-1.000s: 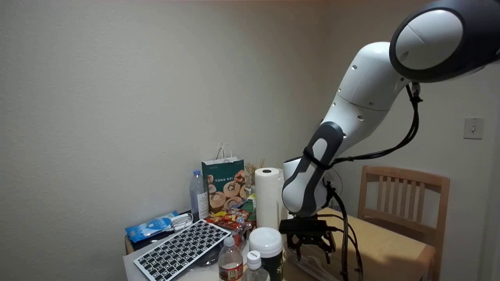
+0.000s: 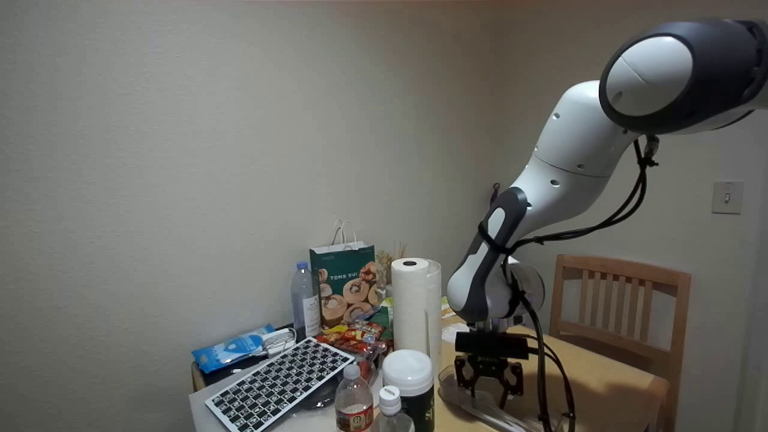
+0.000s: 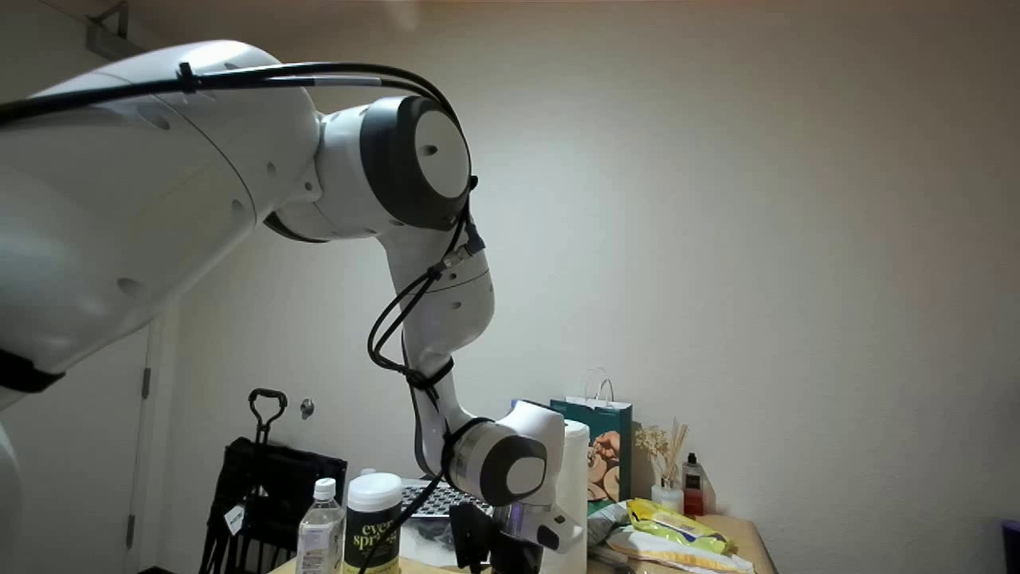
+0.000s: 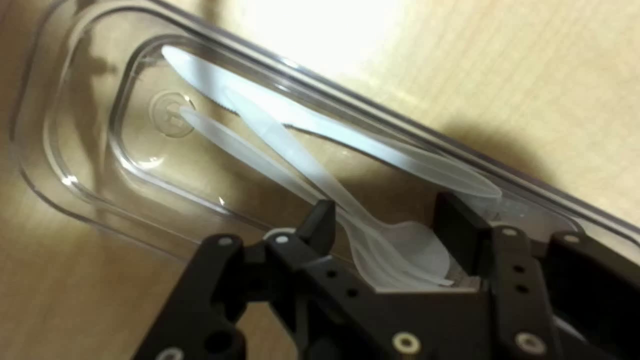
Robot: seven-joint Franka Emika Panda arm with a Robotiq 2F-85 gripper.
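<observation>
A clear plastic container lies lengthwise on the wooden table, with translucent plastic cutlery inside. One knife rests along its far wall. Spoon-like pieces lie crossed over each other, their bowls between my two black fingers and their handles toward the upper left. My gripper is part open over the container, with a gap between the fingers and the cutlery; no firm contact shows. In exterior view 1, the gripper points straight down at the container. Exterior view 2 cuts off the fingertips at the bottom.
A paper towel roll, a white-lidded canister and bottles stand left of the gripper. A checkered board and a green paper bag are farther left. Bare table lies to the right, before a wooden chair.
In exterior view 1, my arm and gripper have shifted to the right over the container. The gripper's fingers look nearer each other than before. The things on the table's left have stayed put.
</observation>
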